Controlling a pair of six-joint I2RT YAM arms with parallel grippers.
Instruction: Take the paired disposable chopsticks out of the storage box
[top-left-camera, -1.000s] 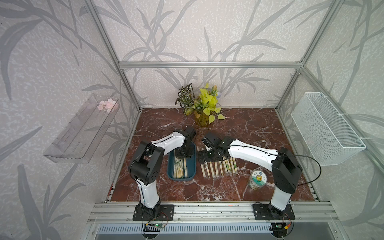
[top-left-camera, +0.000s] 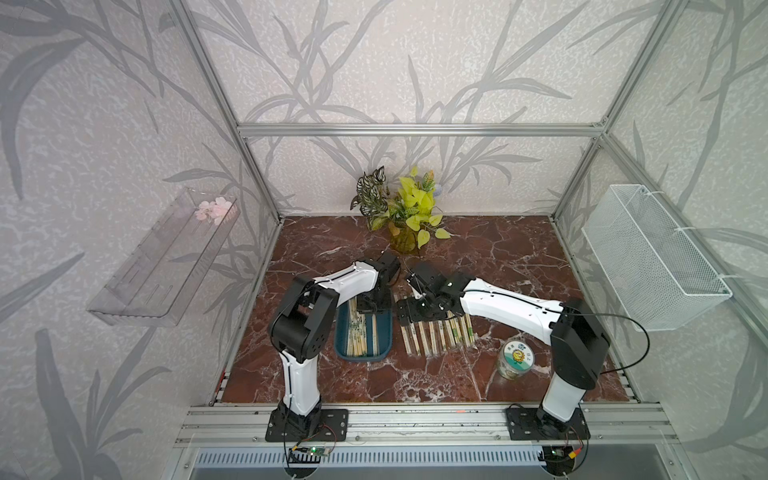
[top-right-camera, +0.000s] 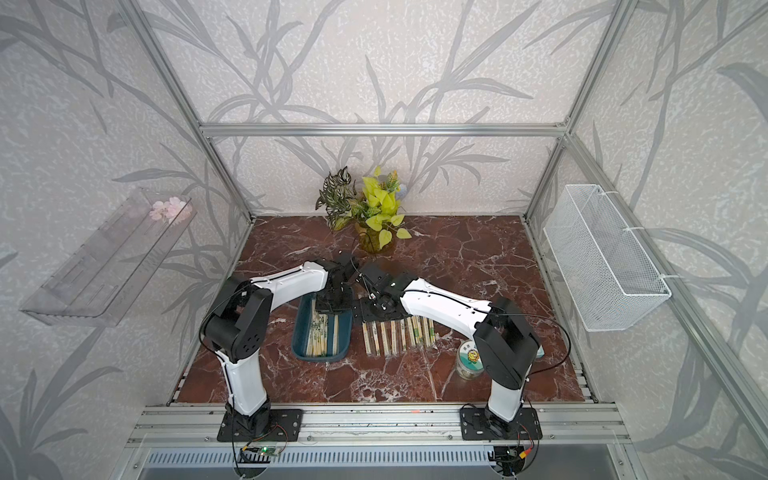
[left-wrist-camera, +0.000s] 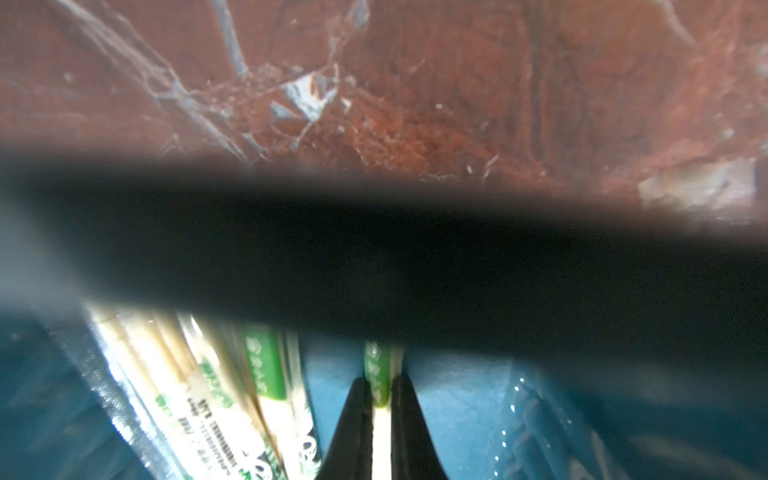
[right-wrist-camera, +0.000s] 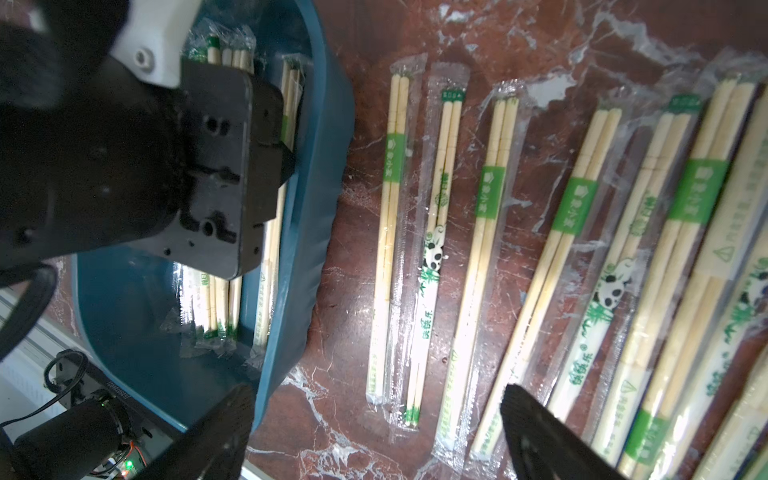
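The blue storage box holds several wrapped chopstick pairs. My left gripper is down inside it, its narrow fingertips either side of a green-banded chopstick pair that lies apart from the others; whether they press on it is hard to tell. My right gripper is open above the table at the box's right, over a row of wrapped pairs laid side by side.
A potted plant stands at the back, a round canister at the front right. A clear rack and a white mesh basket are on the side walls.
Over the last second my left arm has moved slightly rightward over the box. The right arm has shifted very slightly.
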